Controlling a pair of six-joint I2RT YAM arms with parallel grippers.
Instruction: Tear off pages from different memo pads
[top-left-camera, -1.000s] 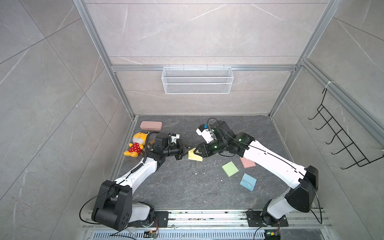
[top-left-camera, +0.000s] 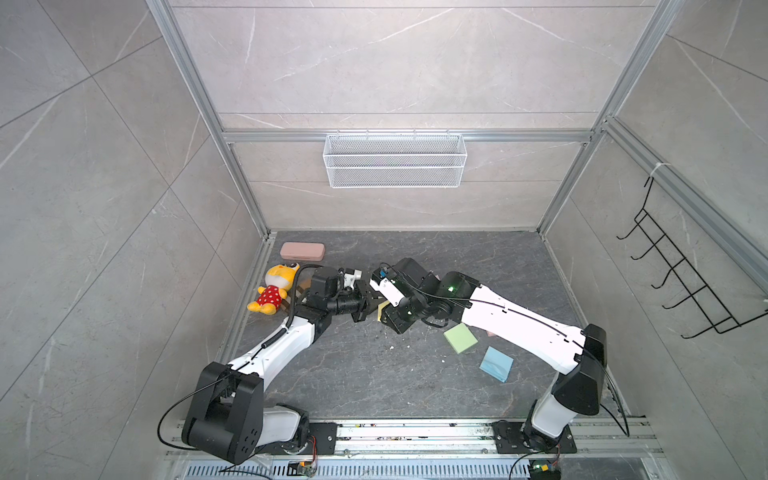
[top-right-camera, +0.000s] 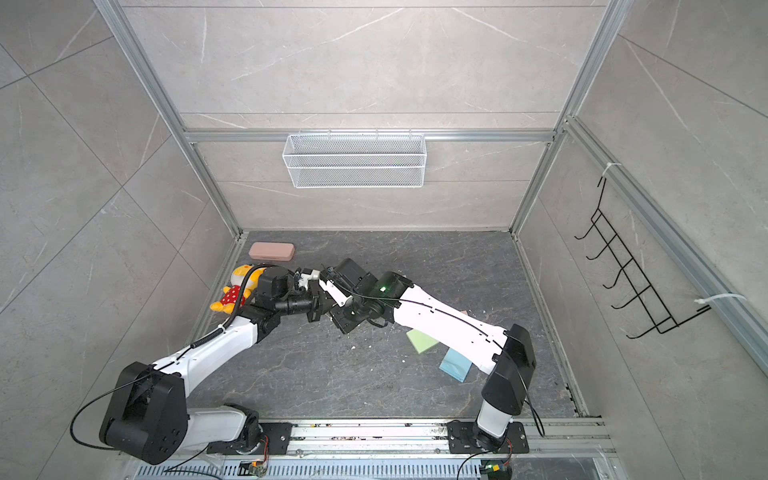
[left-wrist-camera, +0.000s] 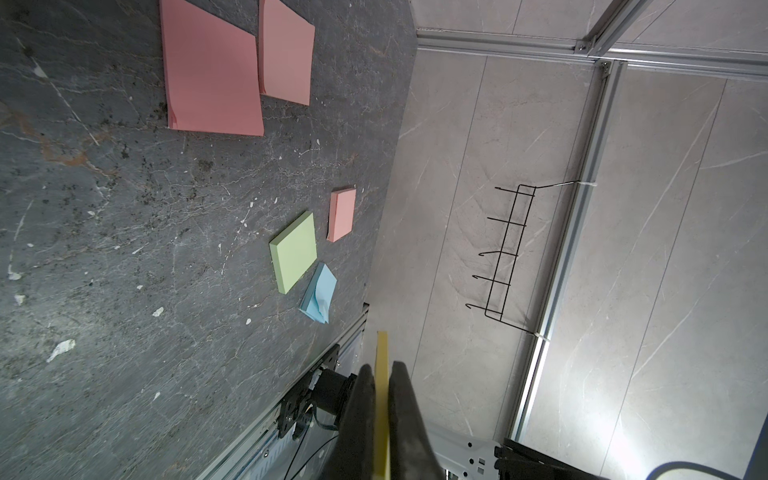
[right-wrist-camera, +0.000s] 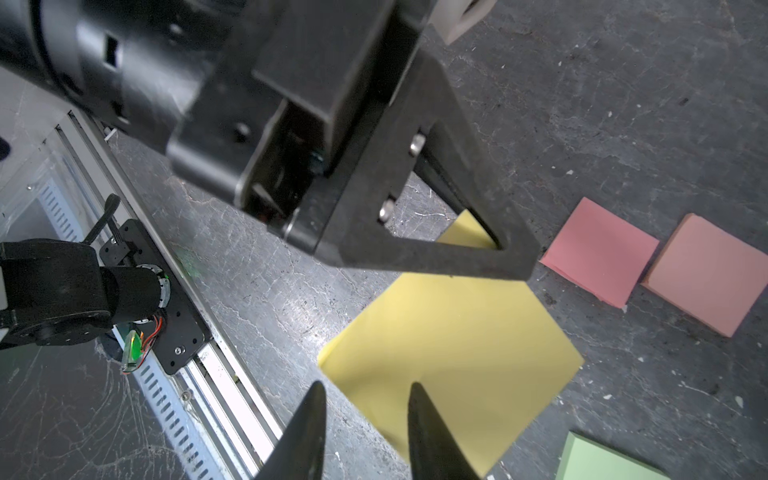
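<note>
A yellow memo pad is held up in my left gripper, which is shut on it near one corner; it appears edge-on between the fingers in the left wrist view. My right gripper hovers at the pad's opposite side, part open, its blurred fingertips over the yellow sheet. Pink pads (left-wrist-camera: 209, 72), a green pad (top-left-camera: 461, 337) and a blue pad (top-left-camera: 496, 364) lie on the floor of the work area.
A plush toy (top-left-camera: 273, 288) and a pink case (top-left-camera: 302, 250) sit at the left back. A wire basket (top-left-camera: 393, 160) hangs on the back wall, a black hook rack (top-left-camera: 672, 264) on the right. The front middle is clear.
My right arm has moved left, toward the left gripper and the yellow pad, now hiding most of the pad in the top left view. The left arm is nearly still.
</note>
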